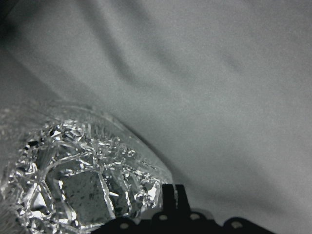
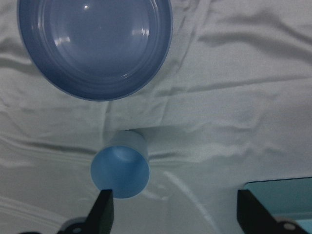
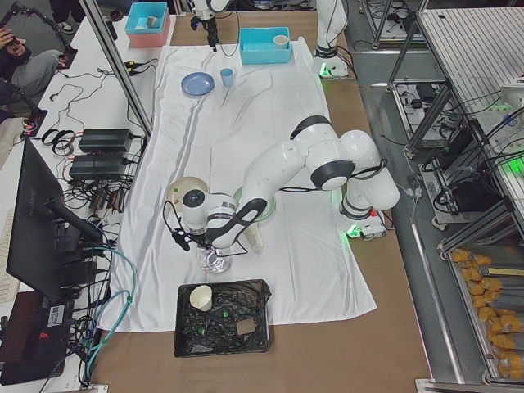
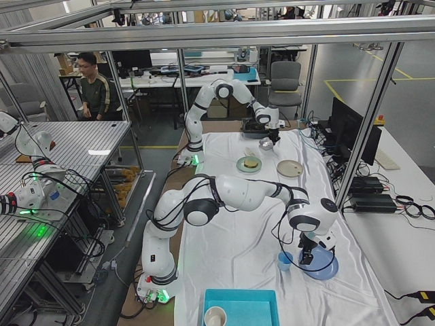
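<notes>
A crumpled foil item in clear wrap (image 1: 87, 190) lies on the white cloth beneath my left gripper, whose two fingertips are close together at the item's rim; whether they pinch it is unclear. My right gripper is open and empty, hanging over a blue cup (image 2: 120, 170), a blue plate (image 2: 95, 44) and the edge of a turquoise bin (image 2: 278, 190). A tan plate (image 4: 290, 168) and a green plate (image 4: 242, 165) with a yellow item on it sit mid-table.
A black tray (image 3: 221, 340) with a cream cup (image 3: 201, 297) stands at one end of the table, the turquoise bin with a cup at the other. The cloth between the plates and along the sides is mostly bare.
</notes>
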